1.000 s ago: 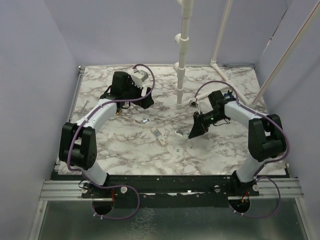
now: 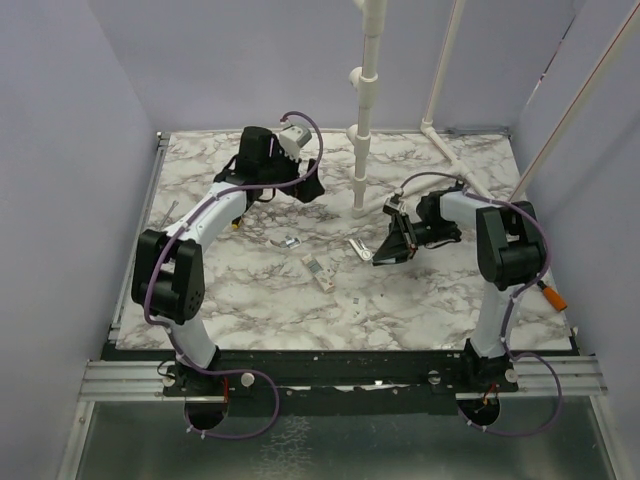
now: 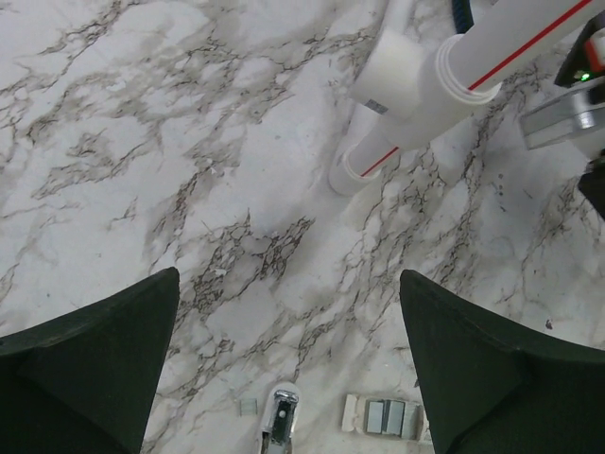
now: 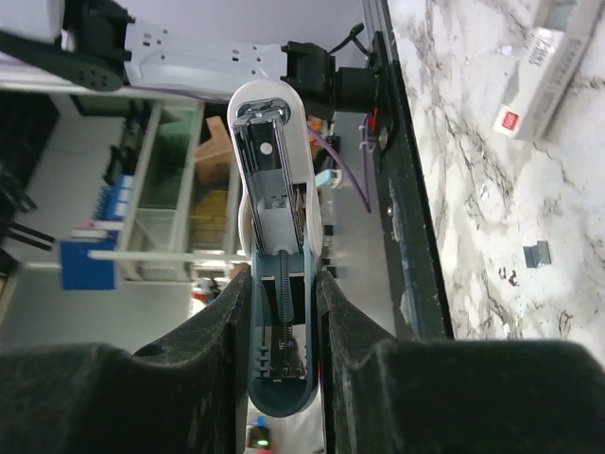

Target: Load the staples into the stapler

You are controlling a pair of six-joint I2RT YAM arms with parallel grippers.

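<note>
My right gripper [image 2: 393, 250] is shut on the open stapler [image 4: 274, 170], which stands out lengthwise from the fingers in the right wrist view, its channel and spring exposed, above the table near its middle. My left gripper [image 2: 303, 182] is open over the back left of the table, empty between its fingers. A white box [image 2: 318, 273] lies left of the stapler on the marble. A small staple strip [image 4: 537, 253] lies on the table in front. More small metal pieces [image 2: 290, 242] lie below the left gripper, partly visible in its wrist view.
White pipes [image 2: 361, 150] rise at the back centre. An orange-handled tool [image 2: 553, 297] lies at the right edge, and small tools [image 2: 170, 212] at the left. The front and left of the marble table [image 2: 230, 310] are largely clear.
The right arm has swung slightly inward, carrying the stapler with a change of angle. My left gripper has moved a little rightward and risen or shifted toward the back.
</note>
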